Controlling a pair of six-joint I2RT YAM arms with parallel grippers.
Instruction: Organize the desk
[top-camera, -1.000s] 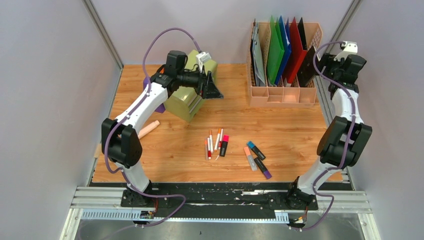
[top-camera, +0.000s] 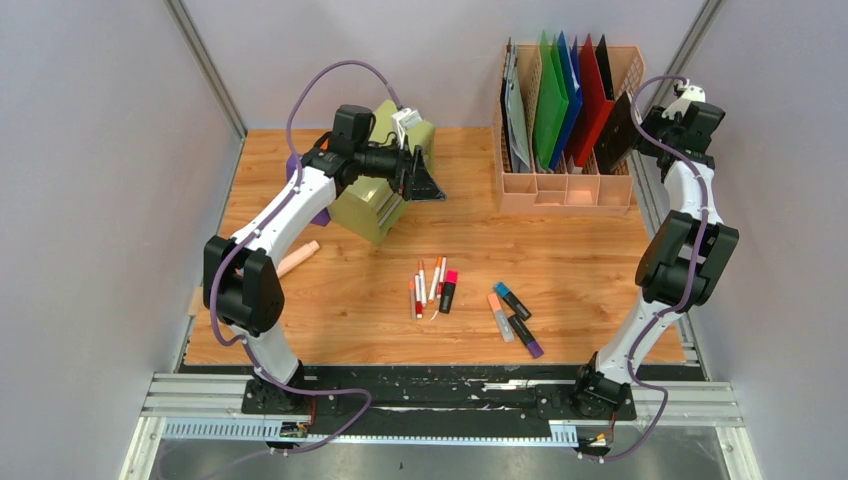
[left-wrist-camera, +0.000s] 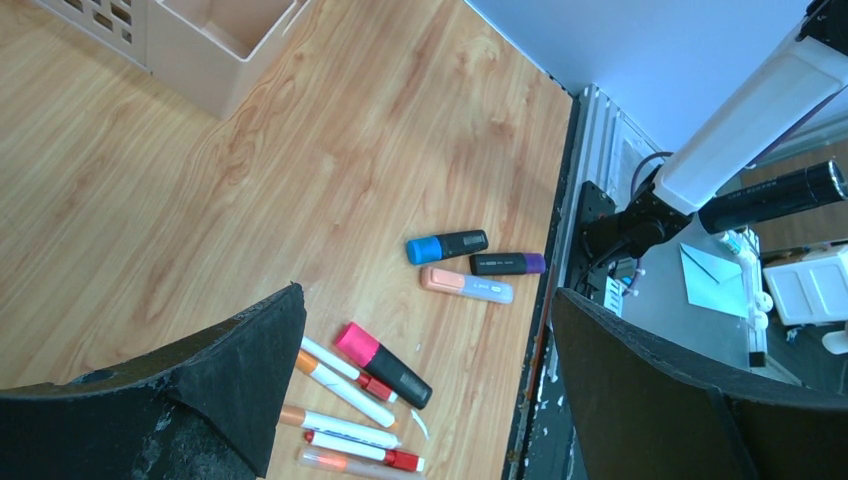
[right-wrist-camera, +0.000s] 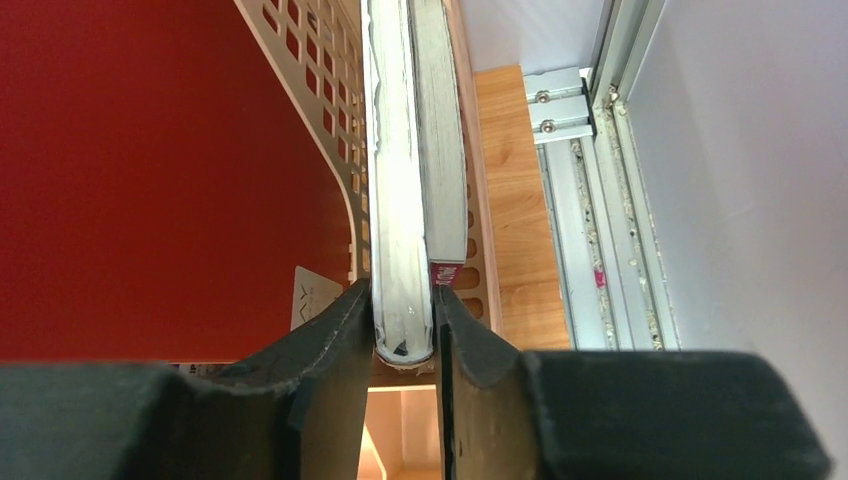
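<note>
A pink file organizer at back right holds green, blue, red and dark folders. My right gripper is at its right side, fingers on either side of the pale edge of a book; whether they grip it is unclear. My left gripper stands open and empty over the olive box. Several pens and markers lie at front centre, with blue, orange and purple highlighters to their right.
A purple object sits at the left side of the olive box, and a pink cylinder lies at left beside the left arm. The desk between organizer and markers is clear.
My right arm has moved slightly left toward the organizer. The left arm has barely moved, and the desk items are unchanged.
</note>
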